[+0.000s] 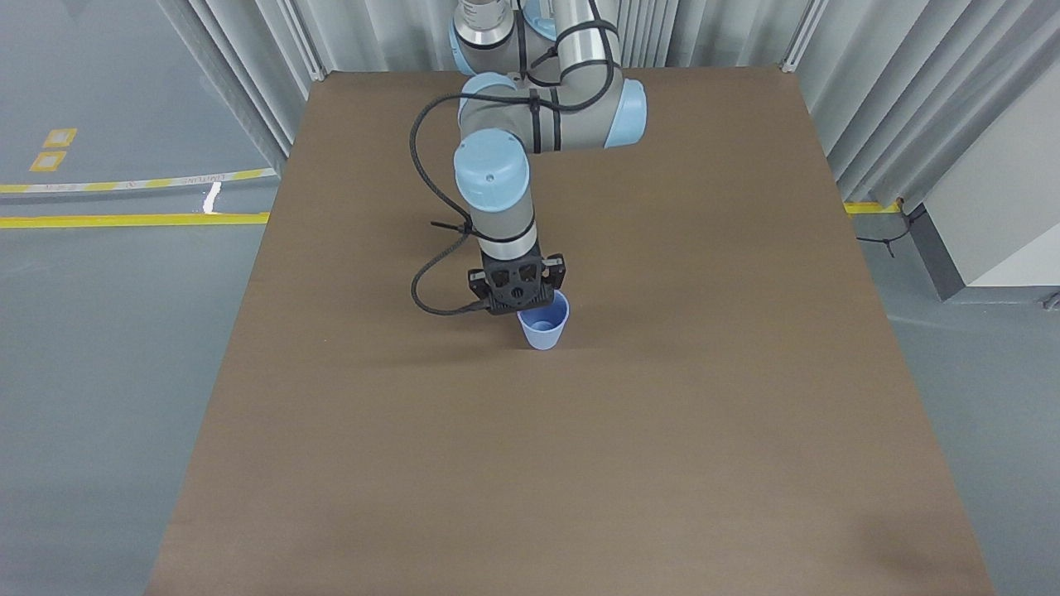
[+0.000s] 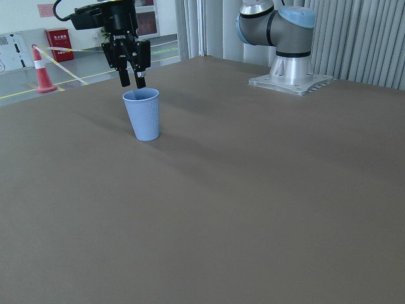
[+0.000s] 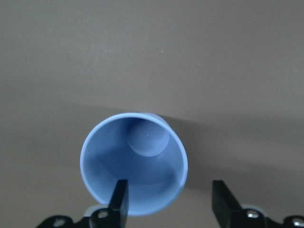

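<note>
A light blue ribbed cup stands upright on the brown table in the left view. My gripper is just above its rim, fingers apart and holding nothing. In the front view the cup shows below the gripper housing, which hides the fingertips. From the wrist view the cup sits open side up, mostly left of centre, with one finger over its near edge and the other to the right of it, fingers apart.
The table is otherwise bare. The arm's base stands at the back, with curtains behind it. A red cone and red box are on the floor area beyond the table.
</note>
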